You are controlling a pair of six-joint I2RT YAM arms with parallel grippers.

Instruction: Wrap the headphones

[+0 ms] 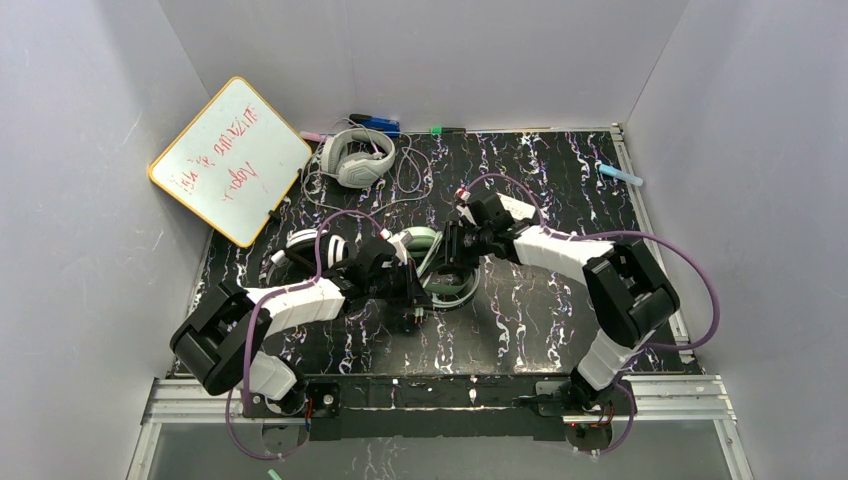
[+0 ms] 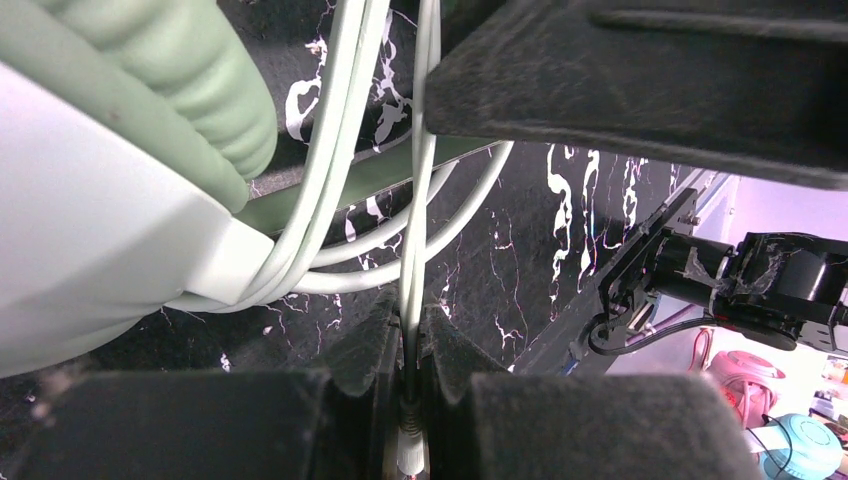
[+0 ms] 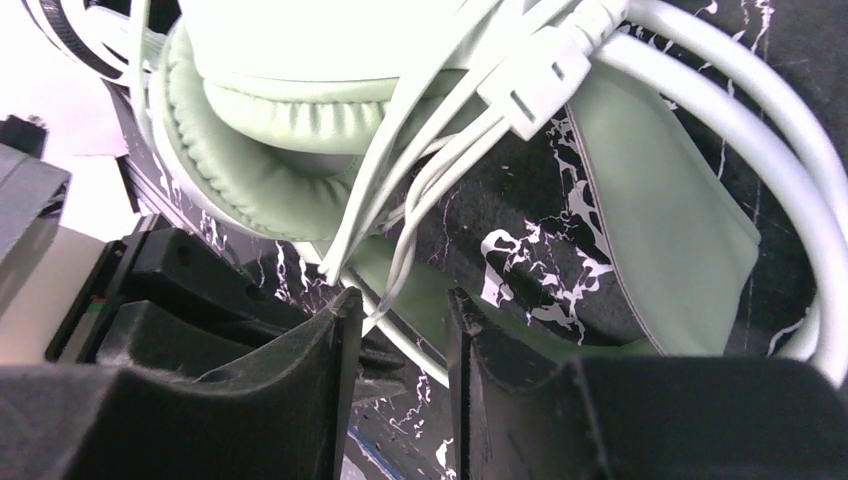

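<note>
The mint-green headphones lie folded at table centre, white cable bundled across them. In the left wrist view my left gripper is shut on the cable, whose end hangs below its fingers. My right gripper is part open above the headband and cable strands, beside the left one. One strand passes close by its fingertip; whether it lies between the fingers is unclear. The right gripper's black finger fills the upper right of the left wrist view.
Black-and-white headphones lie left, grey headphones with loose cable behind. A whiteboard leans at the back left, a white item lies behind my right arm. The table's front right is clear.
</note>
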